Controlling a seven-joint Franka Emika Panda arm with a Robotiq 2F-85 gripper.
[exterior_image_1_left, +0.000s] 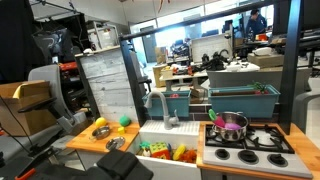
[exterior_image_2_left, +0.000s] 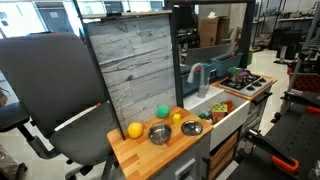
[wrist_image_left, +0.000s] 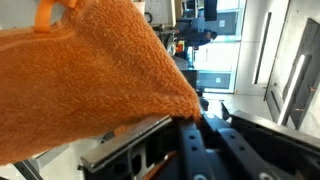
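Observation:
An orange cloth fills the left of the wrist view, its narrow end running up to my gripper. The dark fingers are shut on the cloth, and the exact grip is partly covered by its folds. Neither cloth nor gripper shows in the two exterior views.
A wooden counter holds a metal bowl, a lemon and a small yellow block. Beside it is a white sink with a faucet and colorful items inside. A pot stands on the stove.

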